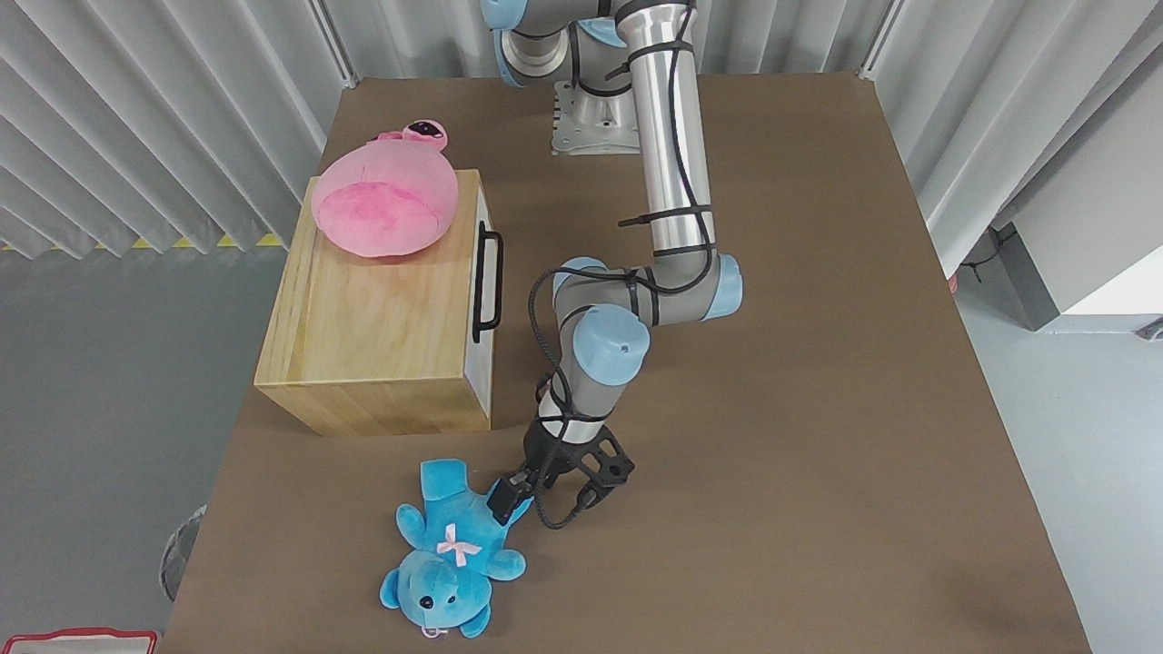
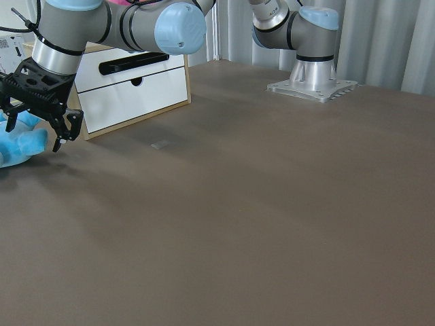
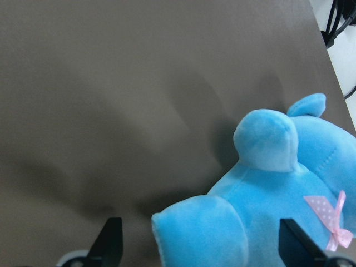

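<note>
A blue plush bear [image 1: 447, 589] with a pink bow lies on its back on the brown table, below the wooden cabinet. My gripper [image 1: 547, 498] hangs over the bear's lower body at its upper right, fingers parted with a wide gap. In the left view the gripper [image 2: 37, 129] is low in front of the bear [image 2: 17, 142], which it partly hides. In the wrist view the two black fingertips [image 3: 111, 239] stand open, with the bear [image 3: 261, 200] below and between them and toward the right.
A wooden drawer cabinet [image 1: 371, 338] stands left of the arm, a pink plush toy [image 1: 382, 202] on top. The right half of the table [image 1: 818, 414] is clear. The arm's base [image 2: 312, 88] stands at the back.
</note>
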